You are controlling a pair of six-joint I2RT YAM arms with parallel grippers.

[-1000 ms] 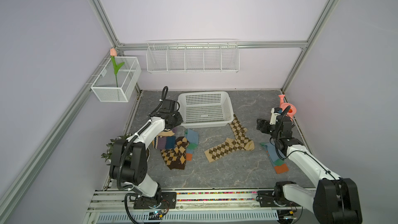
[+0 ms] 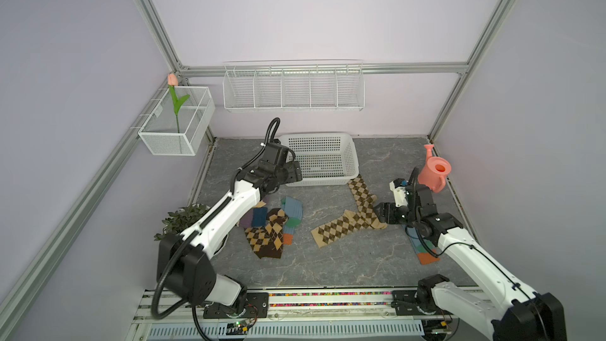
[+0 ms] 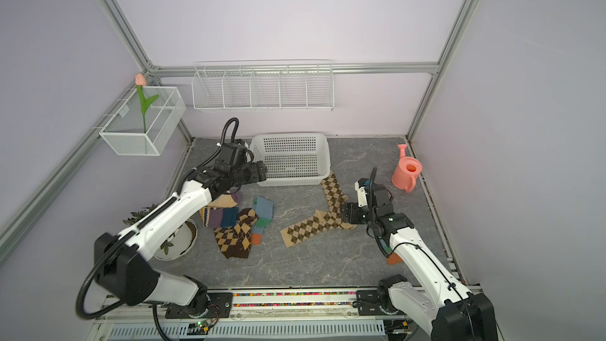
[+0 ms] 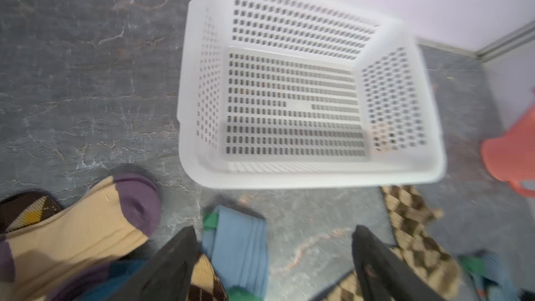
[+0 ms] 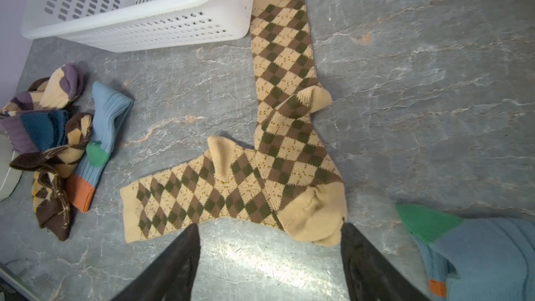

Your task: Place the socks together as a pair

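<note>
Two tan argyle socks (image 5: 281,67) (image 5: 161,206) lie overlapping at centre, one reaching up to the basket, the other toward front left. A blue-green-orange sock (image 5: 479,256) lies at right, partly under my right arm; a similar one (image 5: 108,111) lies left among a pile of dark argyle (image 3: 233,240), purple and cream socks. My left gripper stands open and empty above that pile, near the basket. My right gripper hovers over the right end of the argyle socks, fingers apart with nothing between them.
A white basket (image 2: 318,178) stands at the back centre, with a pink watering can (image 2: 435,173) at back right and a plant (image 2: 180,227) at left. Wire shelves hang on the walls. The front middle of the table is clear.
My left gripper has moved up and right, and the basket has shifted slightly back and right. My right gripper has come left and forward toward the argyle socks.
</note>
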